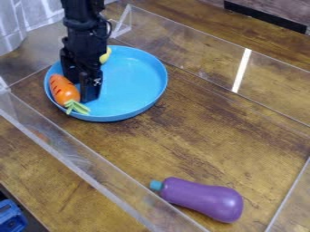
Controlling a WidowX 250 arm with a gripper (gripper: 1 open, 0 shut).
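A blue plate [133, 91] sits at the upper left of the wooden table. A toy carrot [63, 89] with a green top lies on its left part, and a yellow object [107, 54] is near its back rim, partly hidden. My black gripper [82, 74] is low over the plate, just beside the carrot, its fingers open; whether they touch the carrot is unclear. A purple toy eggplant [200, 198] lies at the front right.
Clear plastic walls border the wooden table [206, 127]. A blue object [7, 216] is at the lower left edge. The middle and right of the table are bare except for the eggplant.
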